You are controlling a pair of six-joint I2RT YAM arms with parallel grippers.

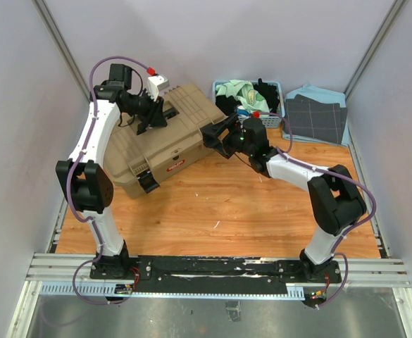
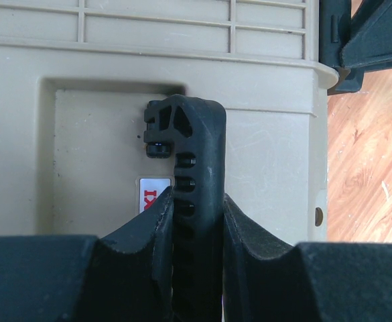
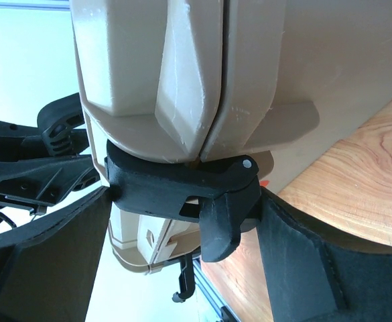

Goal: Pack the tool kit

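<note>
A large tan tool case, lid down, stands angled at the left of the table. Its black carry handle rises from a recess in the lid. My left gripper is over the lid, with a finger pressed to each side of that handle. At the case's right end, my right gripper is open, its fingers on either side of a black latch. That latch lies against the rim where lid and body meet. Another black latch is on the front left of the case.
Behind the right arm stands a light blue basket holding green and black cloths. Folded dark cloth lies at the back right. The wooden table is clear in front of the case.
</note>
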